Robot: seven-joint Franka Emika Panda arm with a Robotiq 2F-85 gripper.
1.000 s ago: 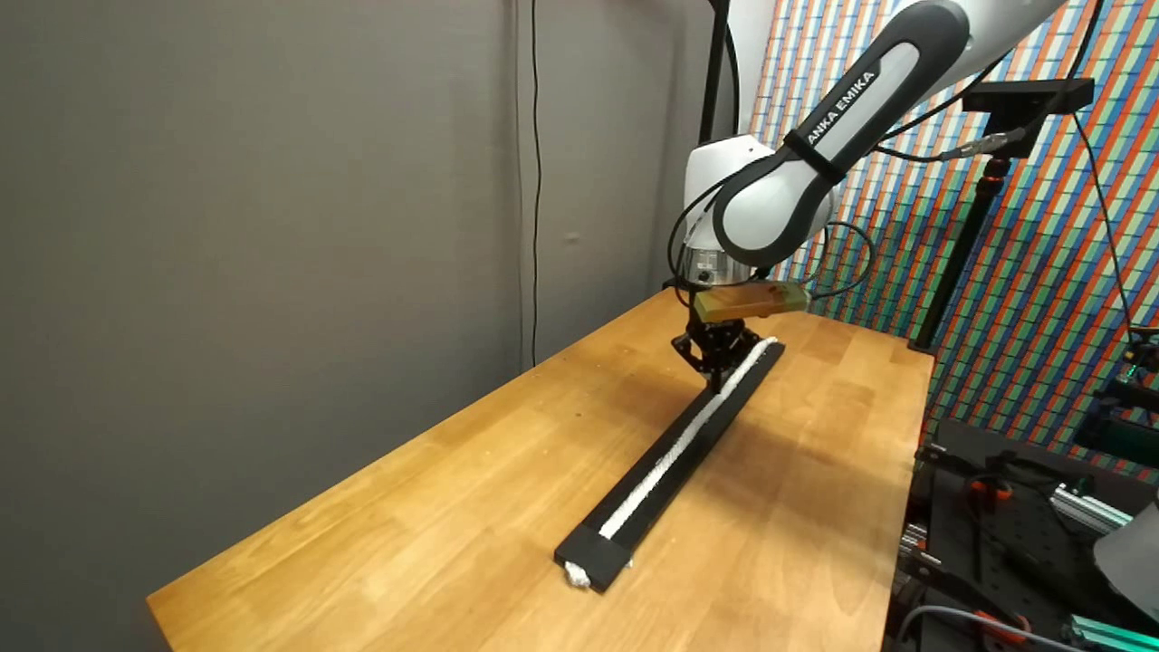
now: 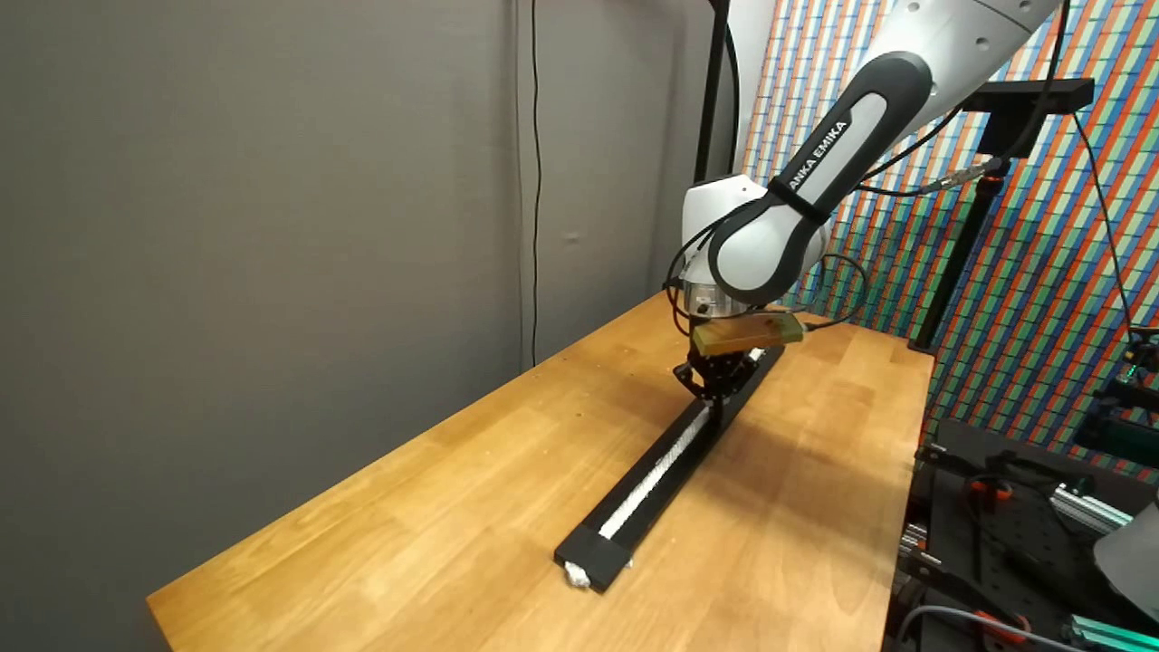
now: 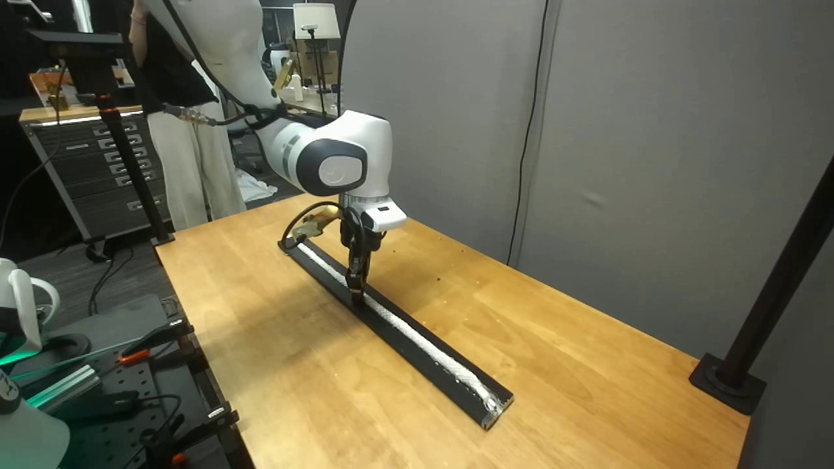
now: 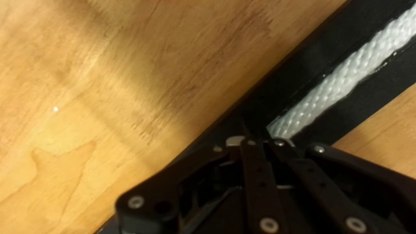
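A long black channel (image 2: 617,498) lies diagonally on the table, with a white braided rope (image 2: 658,474) along its groove. One rope end pokes out at the channel's near end in exterior view 1. My gripper (image 2: 713,417) points straight down at the channel, its tips at the rope line around mid-length. In exterior view 2 the gripper (image 3: 357,301) appears to touch the rope (image 3: 427,346). The wrist view shows the fingers (image 4: 257,175) together, shut, over the channel (image 4: 260,103); the rope (image 4: 343,80) runs out from beneath the tips. No rope shows between the fingers.
The wooden table (image 2: 435,505) is bare on both sides of the channel. A grey partition (image 3: 672,156) stands along one long edge. A black post base (image 3: 727,383) sits at a table corner, and clamps and tools (image 2: 1000,543) lie beyond the other long edge.
The arm and gripper have come down, bringing the tips from above the channel to the rope line. The channel and the visible rope stretch towards its near end look unmoved.
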